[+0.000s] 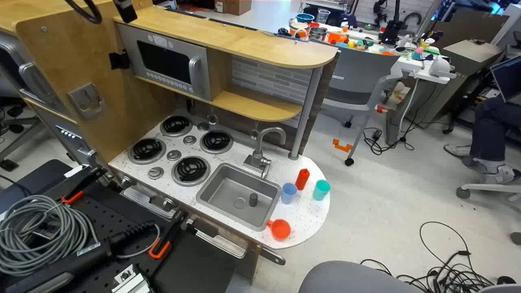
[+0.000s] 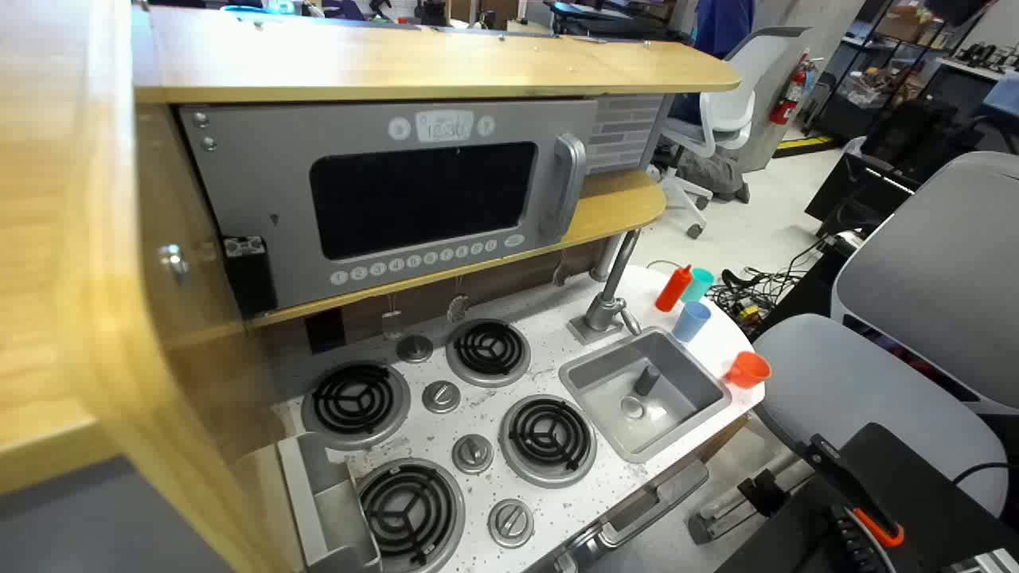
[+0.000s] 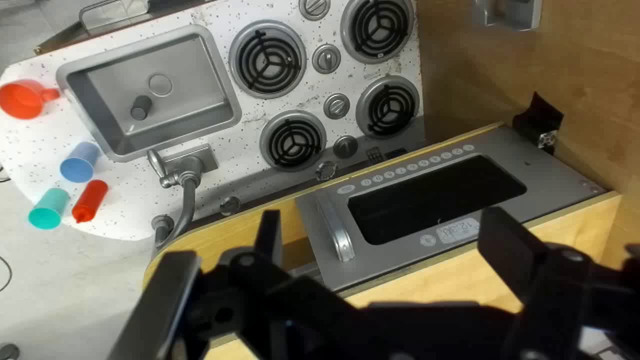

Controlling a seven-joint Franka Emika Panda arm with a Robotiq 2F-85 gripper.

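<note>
Seen in the wrist view, my gripper is open, its two black fingers wide apart with nothing between them. It hangs above the toy kitchen, over the shut grey microwave. On the rounded counter end stand an orange-red cup with a handle, a blue cup, a teal cup and a red squeeze bottle. Inside the grey sink is a small dark grey cylinder. None of these is touched by the gripper.
Several black-coil burners with grey knobs fill the counter left of the sink. A faucet rises behind the basin. The wooden top shelf overhangs the counter, and a wooden side panel closes the left. Bare counter lies around the cups.
</note>
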